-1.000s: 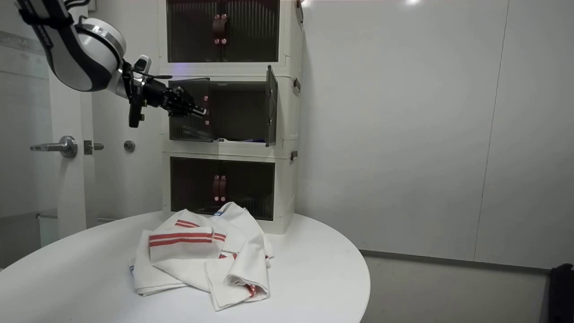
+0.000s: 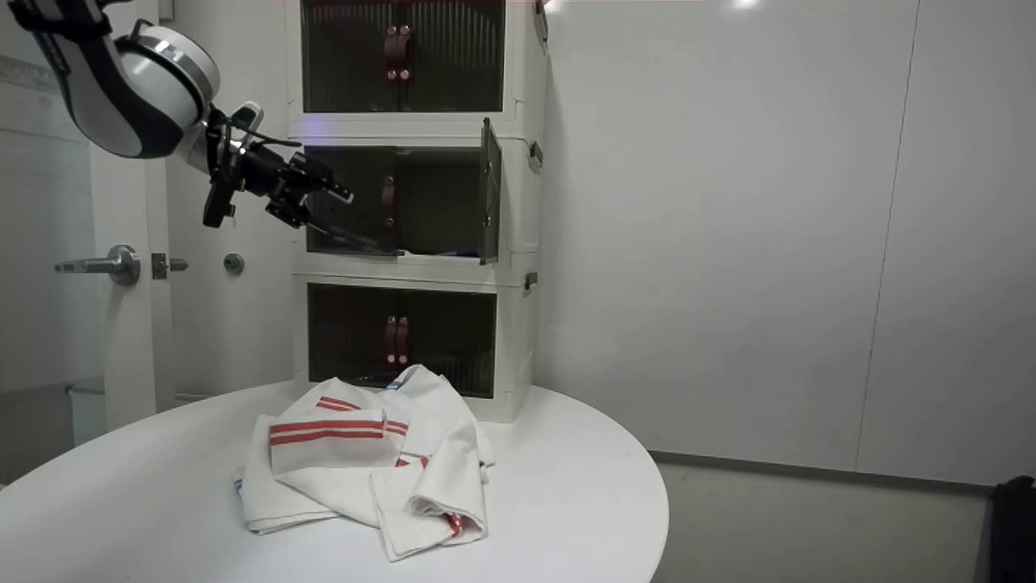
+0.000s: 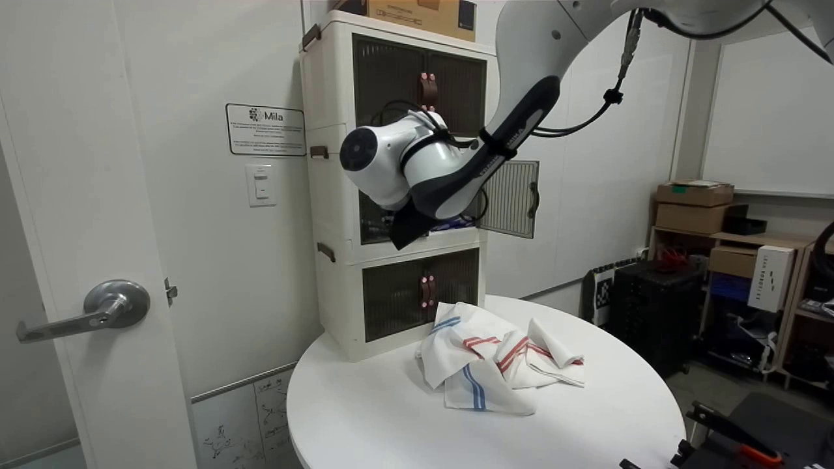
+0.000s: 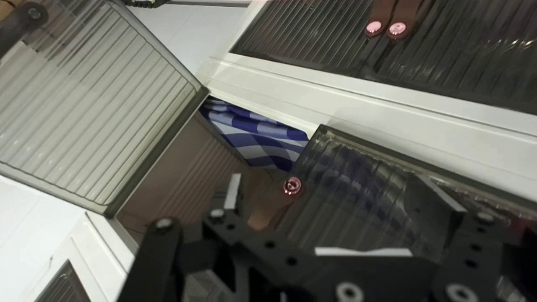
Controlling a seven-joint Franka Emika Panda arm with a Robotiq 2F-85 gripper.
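Observation:
My gripper [image 2: 322, 206] hangs in front of the cabinet's middle compartment, its fingers apart and nothing held. In the wrist view the two fingertips of the gripper stand wide apart before the ribbed left door [image 4: 352, 201]. That left door [image 2: 351, 185] lies close to its frame; whether it is fully closed I cannot tell. The right door [image 2: 490, 194] stands swung outward, leaving that half of the compartment uncovered. Inside lies a blue and white checked cloth [image 4: 256, 133]. Exterior view 2 has the arm's wrist hiding the gripper.
Crumpled white towels [image 2: 359, 457] with red and blue stripes lie on the round white table [image 2: 583, 486], by the cabinet's foot. The bottom doors [image 2: 400, 335] and top doors [image 2: 403, 58] are closed. Right of the towels the table is bare.
My gripper has drawn back a little to the left, and its fingers now show further apart.

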